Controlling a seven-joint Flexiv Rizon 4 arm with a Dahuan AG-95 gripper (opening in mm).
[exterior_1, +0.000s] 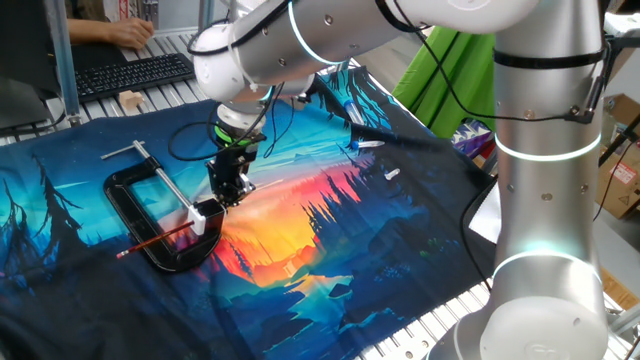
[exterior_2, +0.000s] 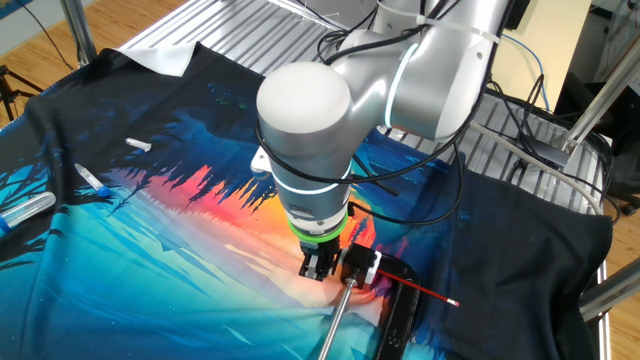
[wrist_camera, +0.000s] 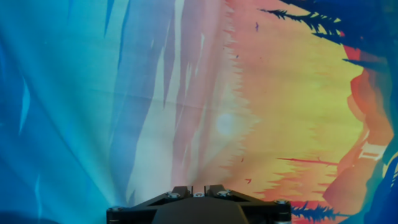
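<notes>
My gripper (exterior_1: 232, 203) hangs over the printed cloth (exterior_1: 300, 285), pointing down beside the black clamp (exterior_1: 128, 212). In exterior view 2 the gripper (exterior_2: 316, 276) is just left of the clamp's (exterior_2: 400, 318) end. At the bottom of the wrist view, the gripper's (wrist_camera: 198, 188) fingers stand close together in the middle, with no object visible between them; I read it as shut. A red pencil (exterior_1: 155, 241) lies across the clamp, its eraser end sticking out. Whether the fingertips touch the cloth cannot be told.
Two markers (exterior_2: 92, 180) (exterior_2: 28, 211) and a small white piece (exterior_2: 139, 145) lie on the cloth, away from the gripper. A keyboard (exterior_1: 135, 74) and a small wooden block (exterior_1: 130, 99) are beyond its edge. Bare cloth fills the middle.
</notes>
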